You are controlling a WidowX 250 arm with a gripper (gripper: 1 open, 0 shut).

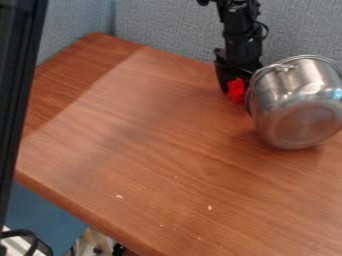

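Note:
My black gripper [235, 76] reaches down at the back of the table, beside a steel pot [297, 105] that lies on its side at the right. A red object [237, 91] sits at the gripper's lower end, just left of the pot's rim, partly hidden by gripper and pot. The fingertips are too dark and small to make out clearly.
The wooden table [127, 140] is mostly clear across the middle and left, with a few small pale specks near the front. Grey panels stand behind it. A black vertical edge fills the far left of the view.

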